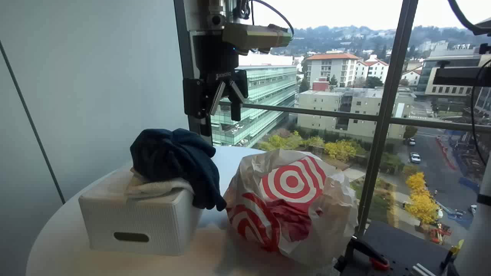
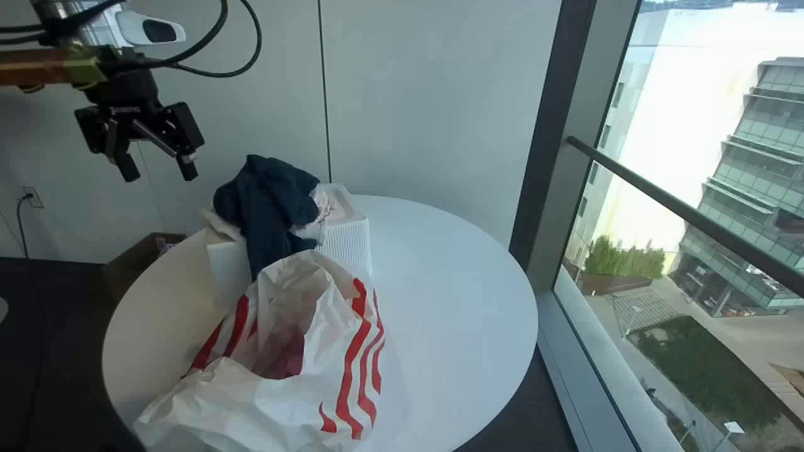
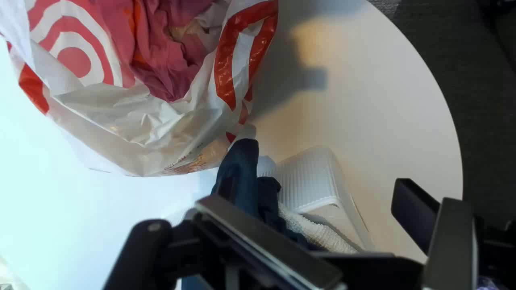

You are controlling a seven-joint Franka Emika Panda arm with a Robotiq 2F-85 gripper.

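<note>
A dark blue cloth lies heaped over the top of a white ribbed box, one end hanging down over the side toward the bag. Under it a cream cloth shows at the box's rim. Beside the box stands a white plastic bag with red target rings; its mouth gapes, and pinkish-red cloth lies inside. My gripper is open and empty, hanging in the air above the blue cloth, clear of it. In the wrist view the gripper's own parts cover some of the box and cloth.
All of this rests on a round white table, bare on its window side. A window with a metal rail borders it. On the floor behind the table sits a brown carton.
</note>
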